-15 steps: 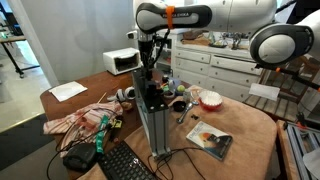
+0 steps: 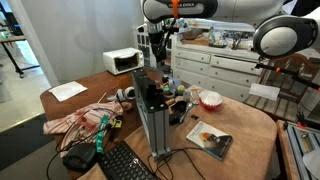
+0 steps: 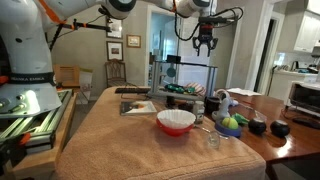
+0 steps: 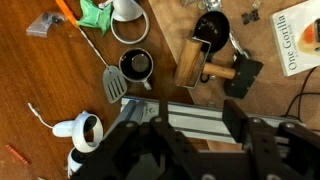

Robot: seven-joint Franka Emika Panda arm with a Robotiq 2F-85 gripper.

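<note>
My gripper [image 2: 158,58] hangs in the air above a tall, narrow metal stand [image 2: 156,115] with a dark top. In exterior view 2 the gripper [image 3: 203,42] is high over the table, its dark fingers pointing down. The wrist view shows two dark fingertips with a gap between them [image 4: 192,110]. Across that gap lies the stand's grey metal bottom rail, farther down. No held thing can be made out between the fingers, and their exact closing is unclear.
Below lie a wooden block [image 4: 191,62], a slotted spatula [image 4: 113,82], a dark cup [image 4: 137,65] and white VR controllers [image 4: 85,130]. A red-and-white bowl [image 3: 176,122], a book [image 2: 209,139] and a keyboard [image 2: 127,162] share the table. Its front right is bare.
The gripper has risen away from the stand's top and shifted slightly right in exterior view 1. The stand and the things on the table appear unmoved.
</note>
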